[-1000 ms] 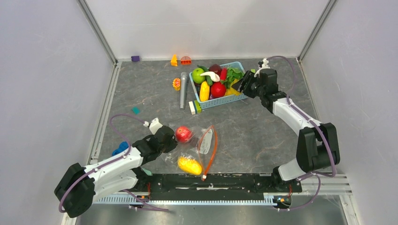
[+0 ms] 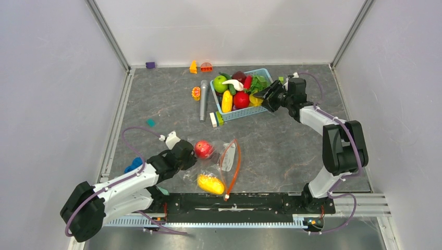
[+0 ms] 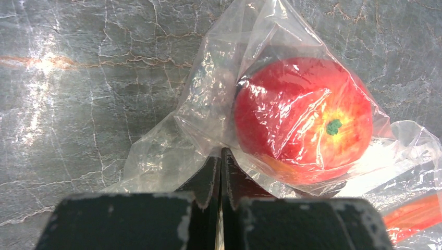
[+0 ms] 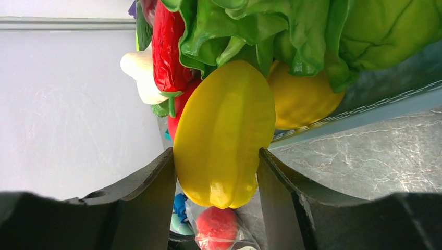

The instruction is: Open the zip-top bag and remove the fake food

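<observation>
The clear zip top bag (image 2: 226,166) lies at the table's front, holding a red apple (image 3: 303,119) and a yellow item (image 2: 210,183), its orange zip visible. My left gripper is shut at the bag's plastic beside the apple; whether film is between its fingers is unclear. My right gripper has its fingers either side of a yellow pepper (image 4: 221,120) at the right end of the blue basket (image 2: 234,115), which is full of fake fruit and vegetables.
A grey cylinder (image 2: 203,101) and small blocks lie left of the basket. Blue objects sit behind the left arm. The table's middle right is clear.
The right arm has shifted slightly left at the basket, with its upper links moving. The left arm and bag look unchanged.
</observation>
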